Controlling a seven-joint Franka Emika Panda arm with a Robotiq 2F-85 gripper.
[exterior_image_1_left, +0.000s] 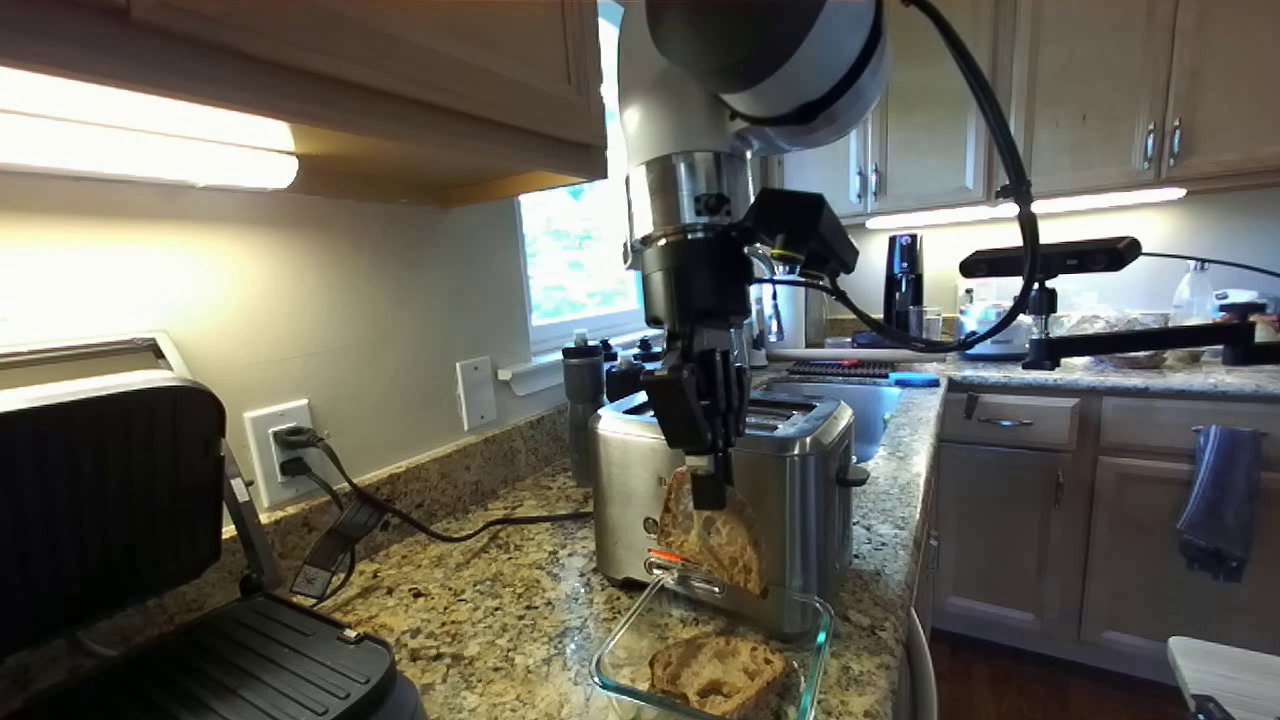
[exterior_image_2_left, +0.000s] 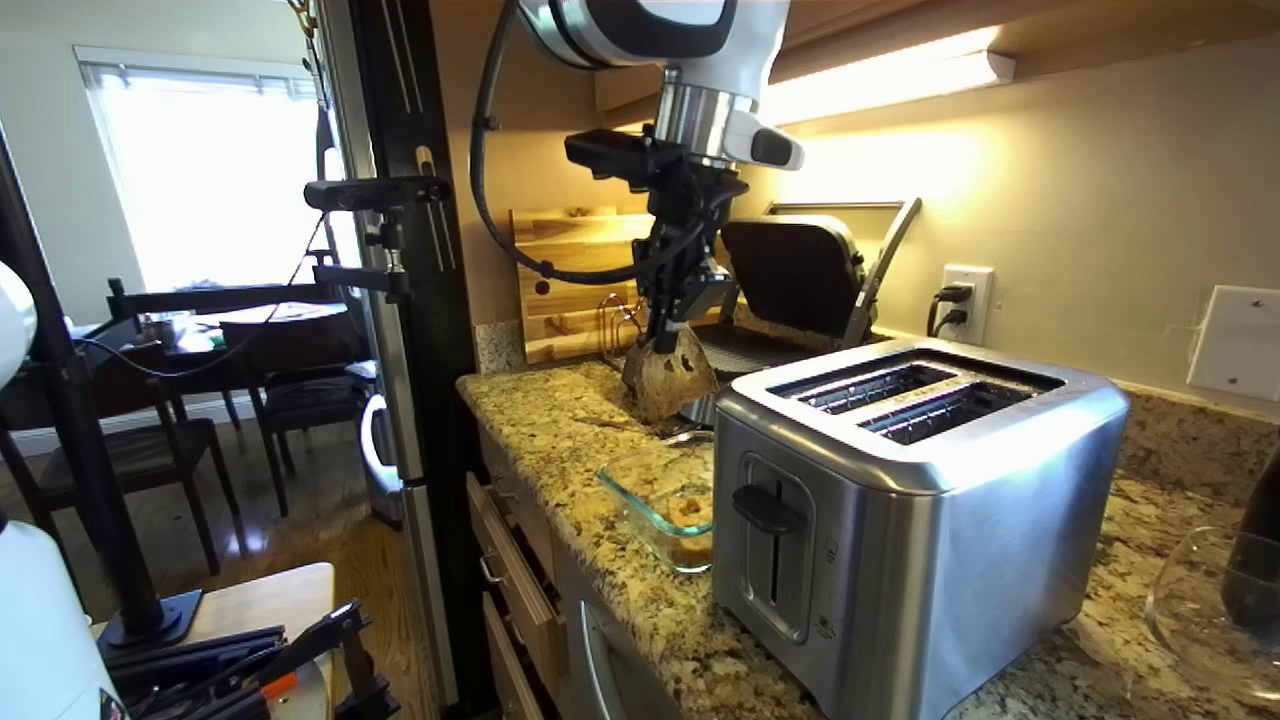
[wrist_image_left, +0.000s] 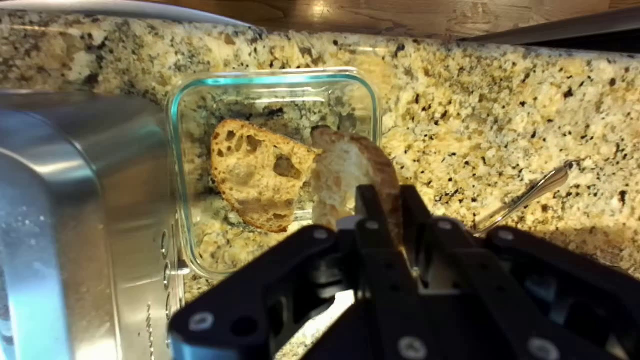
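Note:
My gripper (exterior_image_1_left: 710, 480) is shut on a slice of bread (exterior_image_1_left: 708, 532), which hangs upright below the fingers, above the glass dish. In the wrist view this held slice (wrist_image_left: 345, 165) appears nearly edge-on and covers the dish's right side. A second bread slice (wrist_image_left: 264, 177) lies in the glass dish (wrist_image_left: 276, 78), left of the held one. The silver toaster (exterior_image_2_left: 840, 528) stands right beside the dish, and its two top slots look empty in the second exterior view.
An open contact grill (exterior_image_1_left: 204, 660) sits at the left, with a power cord (exterior_image_1_left: 516, 521) crossing the counter to the toaster. A metal utensil (wrist_image_left: 534, 189) lies on the counter beyond the dish. The counter's edge (wrist_image_left: 450, 45) runs close by the dish.

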